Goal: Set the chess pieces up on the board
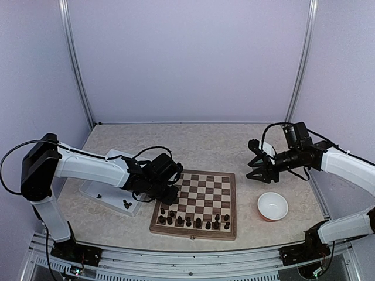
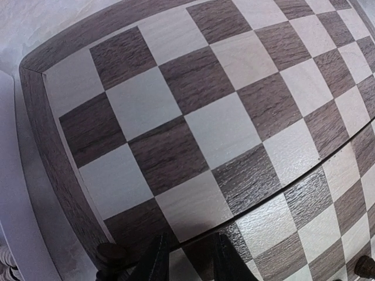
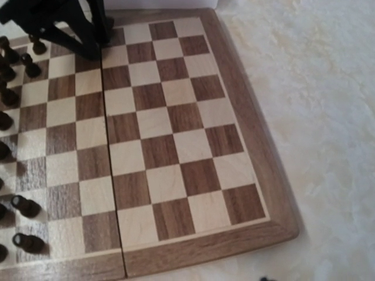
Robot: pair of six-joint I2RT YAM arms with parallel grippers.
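The wooden chessboard point(image 1: 205, 193) lies mid-table, dark pieces point(image 1: 198, 223) standing along its near side. My left gripper hangs over the board's left part; in its wrist view two black fingertips stand apart, no piece visible between them, and a dark piece point(image 2: 111, 254) is below left of them. In the right wrist view the left gripper is at the board's far edge beside several pieces. My right gripper point(image 1: 255, 168) is held above the table right of the board, its fingers apart with nothing seen between.
A white tray point(image 1: 99, 193) with a few pieces sits left of the board, partly under the left arm. A white bowl point(image 1: 272, 205) stands at the front right. The back of the table is clear.
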